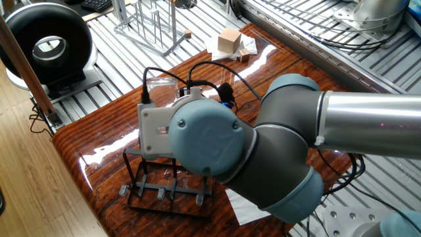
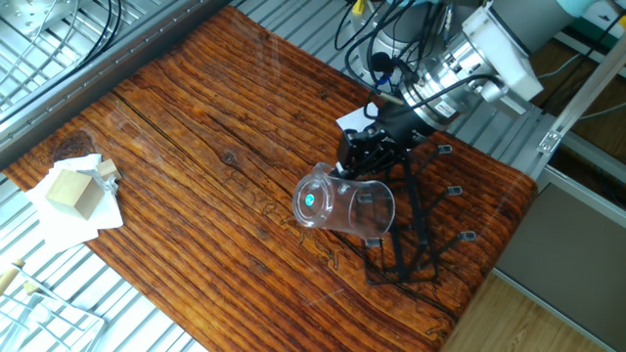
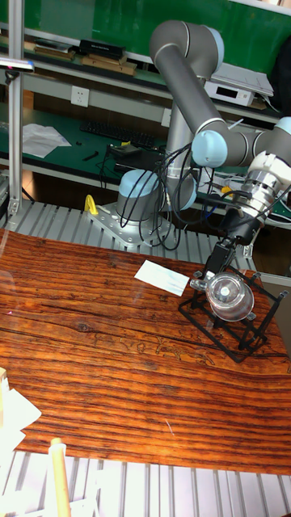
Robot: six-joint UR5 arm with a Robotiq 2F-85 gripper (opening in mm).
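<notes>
A clear mug (image 2: 360, 207) hangs tilted from my gripper (image 2: 344, 168), which is shut on it by its handle side; the exact contact between fingers and handle is hard to make out. In exterior view 3 the mug (image 3: 229, 297) overlaps the black wire rack (image 3: 243, 346), and my gripper (image 3: 209, 274) reaches it from behind. Whether mug and rack touch cannot be told. The rack (image 2: 401, 277) stands near the table's edge. From exterior view 1, my wrist hides the fingers and most of the mug; only part of the mug (image 1: 162, 89) shows beyond it.
A wooden block (image 1: 229, 40) and a smaller block (image 1: 244, 55) rest on white paper at a table corner. A white sheet (image 3: 162, 277) lies near the robot's base. Cables hang along the wrist. Much of the wooden tabletop (image 2: 196, 176) is clear.
</notes>
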